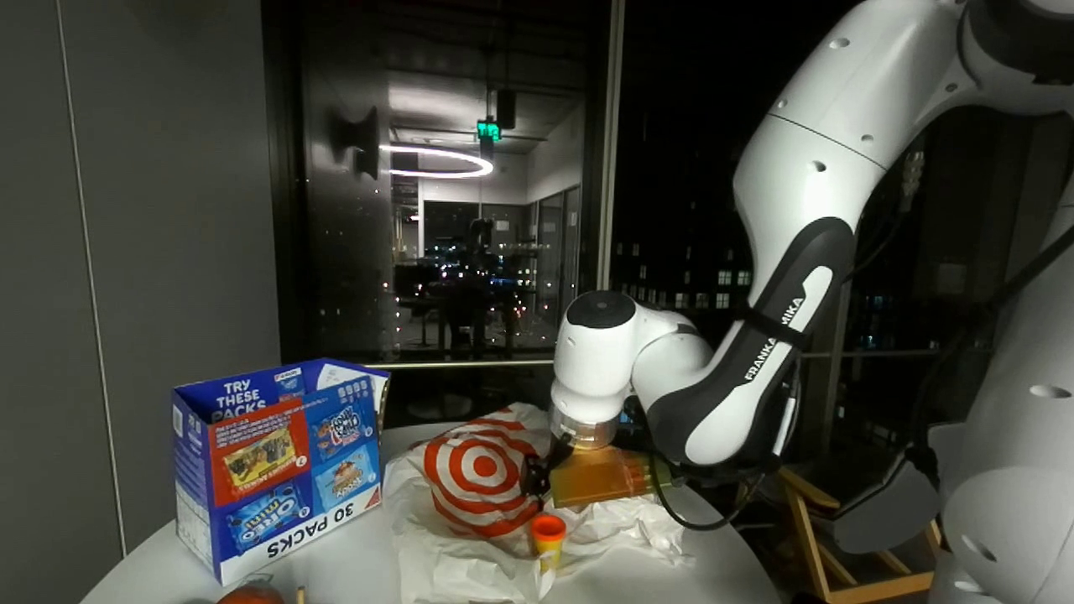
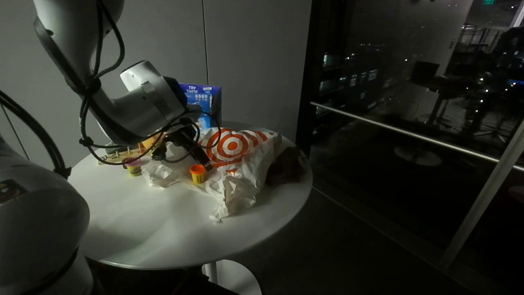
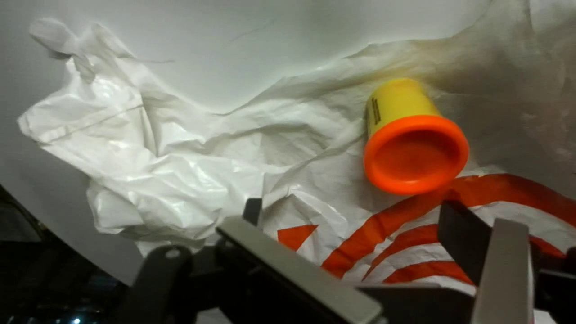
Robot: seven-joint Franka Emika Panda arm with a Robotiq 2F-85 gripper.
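A yellow tub with an orange lid (image 3: 416, 154) stands on the crumpled white plastic of a bag with red target rings (image 1: 484, 466). The same yellow tub (image 2: 197, 174) shows close to the black fingers in exterior view 2. My gripper is open and its fingers are well apart. Only the bag's white and red plastic appears behind the gap between them. In the wrist view the tub lies just beyond the fingertips, apart from them. In exterior view 1 the gripper (image 1: 536, 476) is partly dark against the bag, behind and above the tub.
A blue snack box (image 1: 282, 453) stands on the left of the round white table. Another small tub with a pink lid (image 2: 132, 166) sits near a wooden board with pegs (image 2: 120, 156). The table's near part (image 2: 147, 226) is bare in exterior view 2.
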